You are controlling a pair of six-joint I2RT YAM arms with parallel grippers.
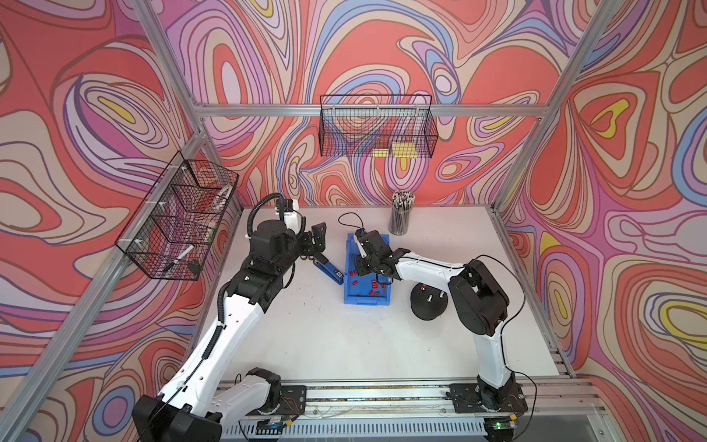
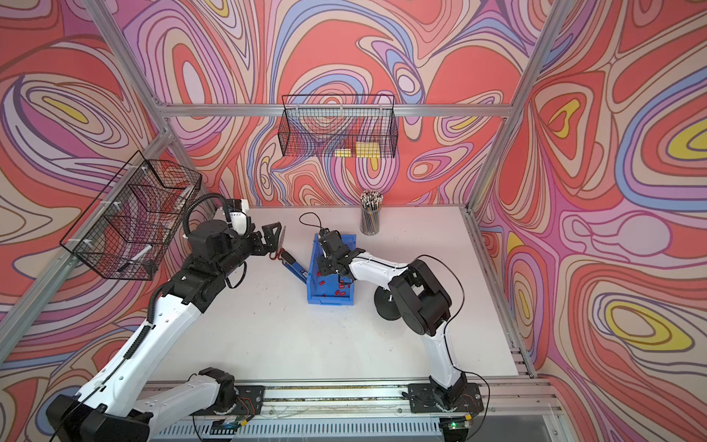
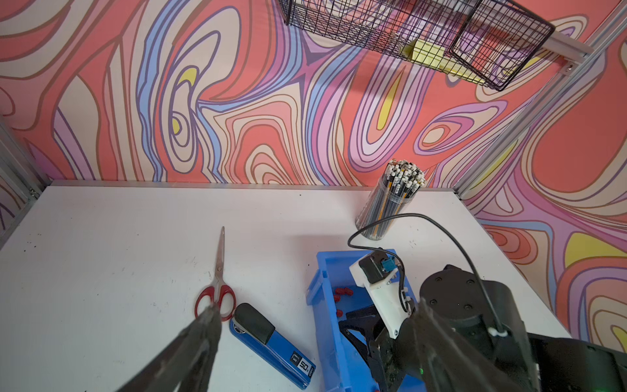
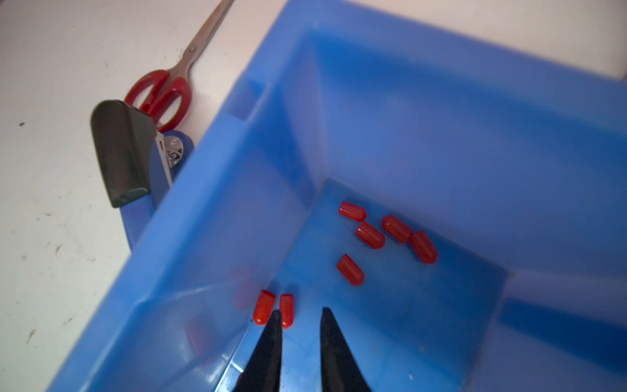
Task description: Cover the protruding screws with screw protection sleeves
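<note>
Several red sleeves (image 4: 350,269) lie loose on the floor of the blue bin (image 1: 367,300). Inside that bin, my right gripper points down with open fingers and nothing visible between them. Two sleeves (image 4: 264,307) lie against the bin's side wall, just beyond its left fingertip. A black round base (image 1: 428,303) with small pale screws (image 1: 430,299) stands right of the bin, partly under my right arm. My left gripper is raised at the left over the table, open and empty, its fingers blurred in its own view.
A blue stapler (image 3: 277,346) and red-handled scissors (image 3: 220,287) lie left of the bin. Behind it stands a clear holder full of pencils (image 1: 399,219). The bin's walls (image 4: 418,85) surround my right gripper. The table's front area (image 1: 368,342) is bare.
</note>
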